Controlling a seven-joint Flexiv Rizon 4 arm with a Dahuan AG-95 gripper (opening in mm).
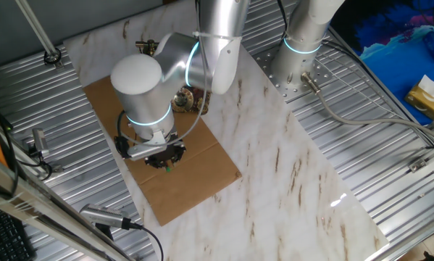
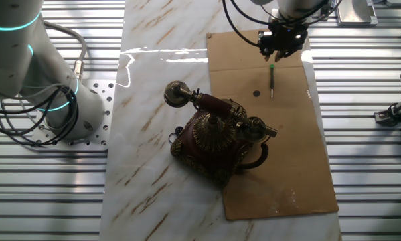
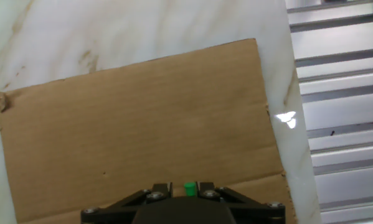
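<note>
A thin screwdriver (image 2: 272, 82) with a green end and a dark handle appears to lie on the brown cardboard sheet (image 2: 290, 161), its metal tip towards the telephone. My gripper (image 2: 273, 57) is over the cardboard at the screwdriver's green end, fingers pointing down. In the wrist view, the green end (image 3: 190, 188) shows between the two fingertips, closer to the right one, with a gap on the left. The fingers stand a little apart, not closed on it. The gripper's body hides the rest of the screwdriver there.
An ornate old-style telephone (image 2: 217, 137) stands partly on the cardboard, partly on the marble-patterned board (image 2: 146, 167). A small dark round spot (image 2: 256, 94) shows beside the screwdriver. In exterior view 1, a silver device (image 1: 108, 216) with a cable sits past the board's edge.
</note>
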